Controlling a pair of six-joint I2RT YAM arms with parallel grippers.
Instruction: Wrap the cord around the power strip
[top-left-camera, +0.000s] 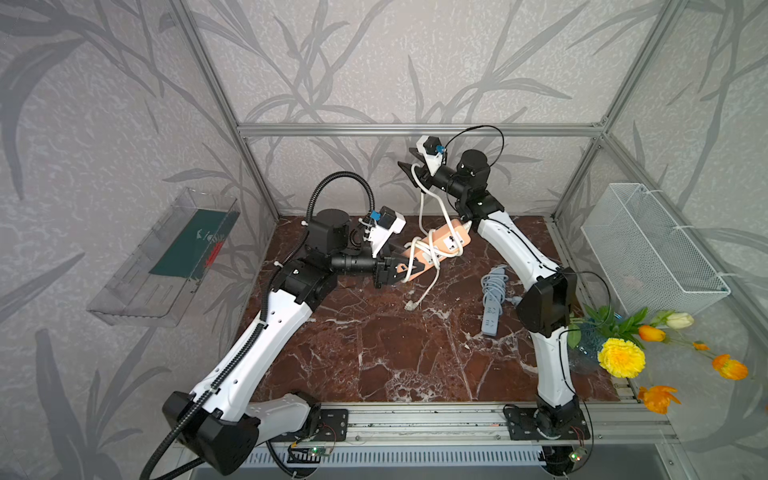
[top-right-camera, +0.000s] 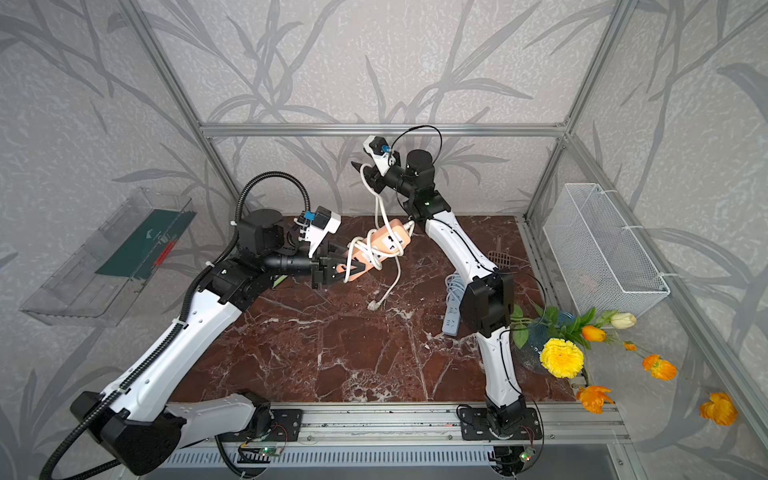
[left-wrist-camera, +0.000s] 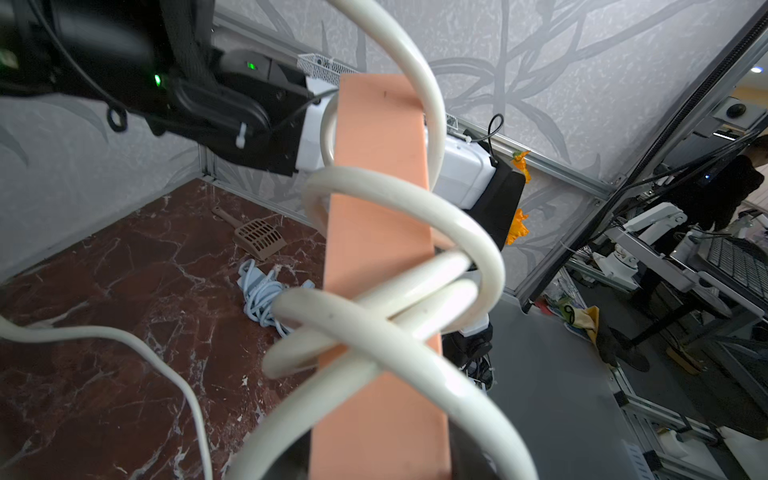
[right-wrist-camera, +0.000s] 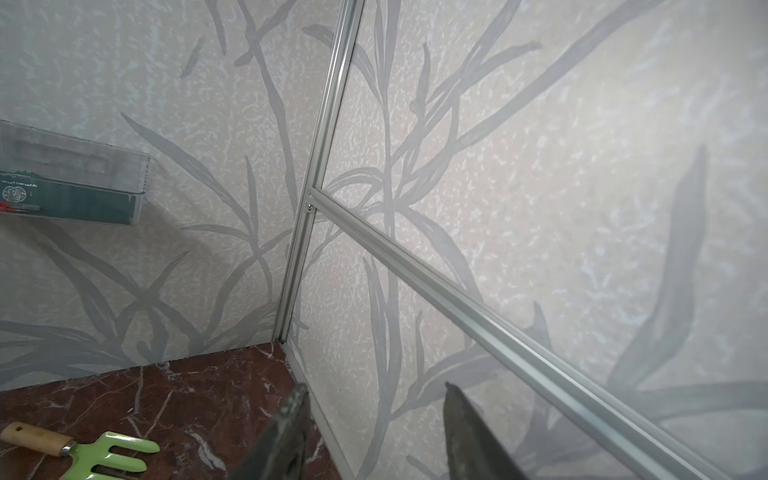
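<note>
An orange power strip (top-left-camera: 454, 233) hangs tilted above the table, my left gripper (top-left-camera: 398, 270) shut on its lower-left end. White cord loops wrap across it; in the left wrist view they cross over its side (left-wrist-camera: 380, 240). A loop of cord (top-right-camera: 378, 200) rises to my right gripper (top-left-camera: 412, 168), which is raised at the back with fingers apart in the right wrist view; whether it grips that loop is unclear. The plug (top-left-camera: 412, 305) dangles below the strip on a free length of cord.
A grey power strip (top-left-camera: 489, 316) with coiled cord lies on the right of the table. Flowers (top-left-camera: 621, 357) stand at the front right, a wire basket (top-left-camera: 648, 264) behind them. A green garden fork (right-wrist-camera: 104, 452) lies on the table. The front middle is clear.
</note>
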